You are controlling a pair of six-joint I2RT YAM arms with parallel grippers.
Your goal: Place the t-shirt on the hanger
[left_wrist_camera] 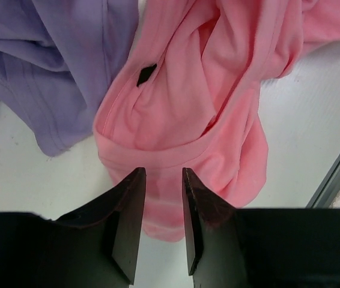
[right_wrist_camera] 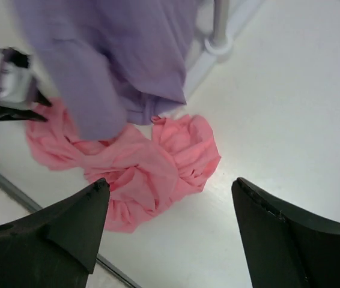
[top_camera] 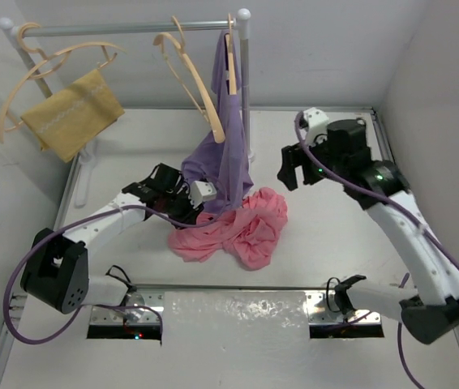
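The pink t-shirt [top_camera: 250,231] lies crumpled on the white table below the rack, its neckband with a black tag [left_wrist_camera: 146,74] showing in the left wrist view. Just over the shirt's left end is my left gripper, its fingers part open and pink cloth visible beyond the gap; I see nothing held. My right gripper is wide open and empty, raised to the right of the shirt. An empty wooden hanger [top_camera: 194,77] hangs tilted from the rail [top_camera: 124,30].
A purple garment [top_camera: 228,138] hangs at the rail's right end, down close to the pink shirt. A yellow folded cloth [top_camera: 74,113] hangs from another hanger at the left. The table's right side is clear.
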